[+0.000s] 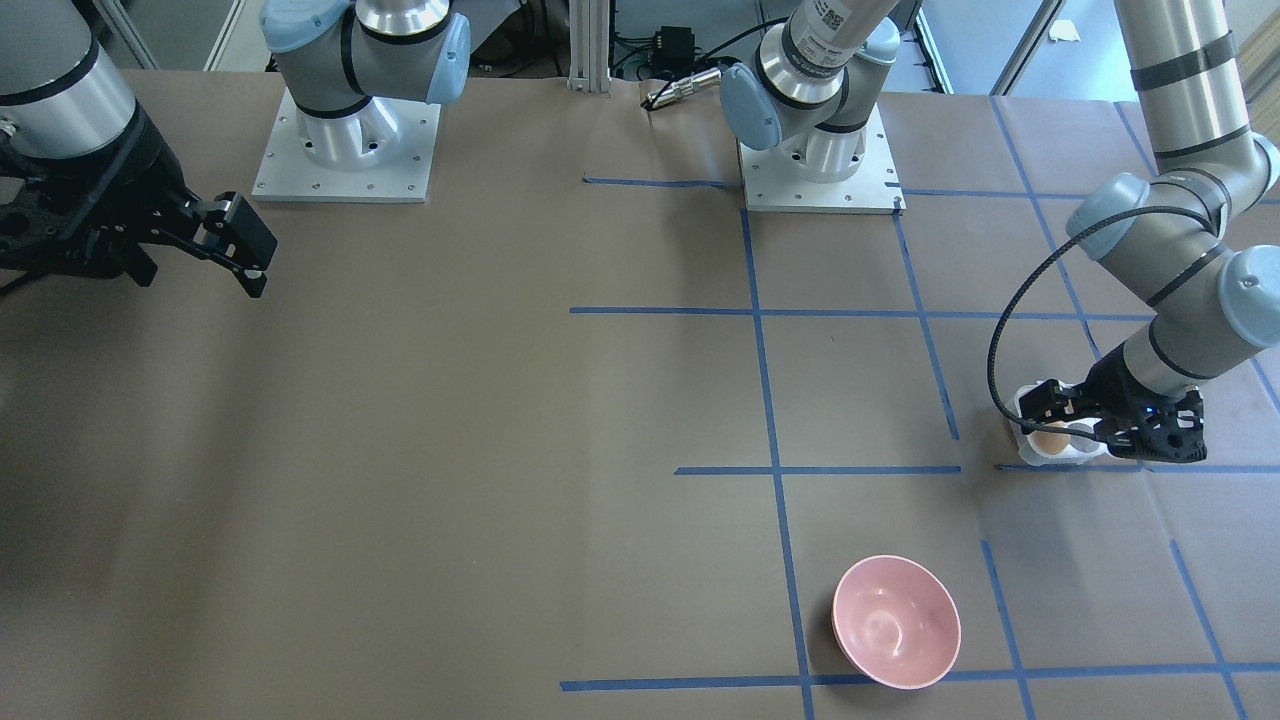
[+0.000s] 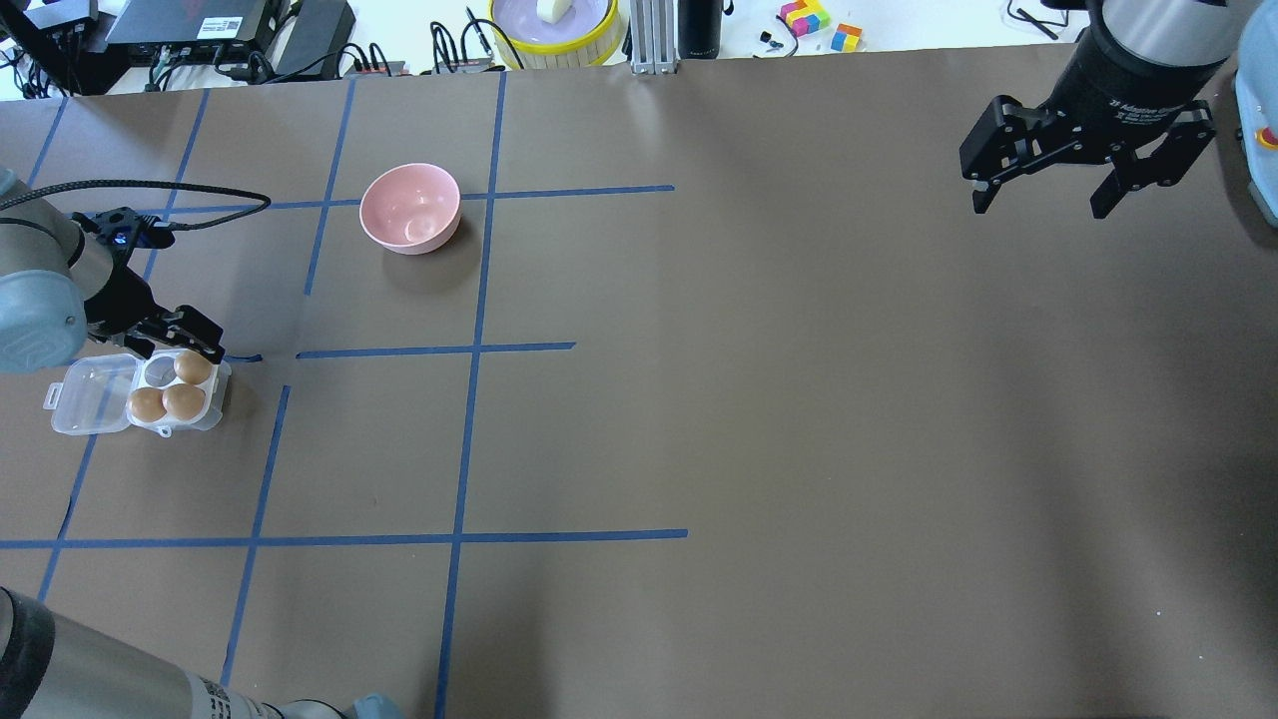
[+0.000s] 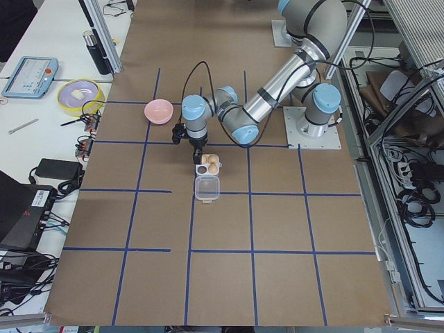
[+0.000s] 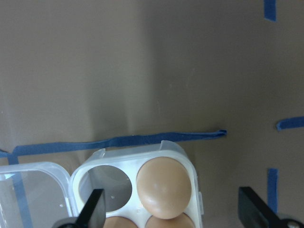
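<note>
A white egg carton (image 2: pixel 205 395) with clear lid (image 2: pixel 90 395) open holds three brown eggs and one empty hollow. In the left wrist view the nearest full egg (image 4: pixel 164 186) sits beside the empty hollow (image 4: pixel 105 187). My gripper is low over the carton, open, its fingertips on either side of that egg and hollow, nothing held. In the front view the gripper largely hides the carton. A pink bowl (image 1: pixel 896 622) stands empty on the taped table, apart from the carton.
Other arms stand around the table, one with a black gripper (image 2: pixel 1078 156) at the top view's upper right. The middle of the table (image 2: pixel 779 395) is clear. Equipment and cables lie on the white side bench.
</note>
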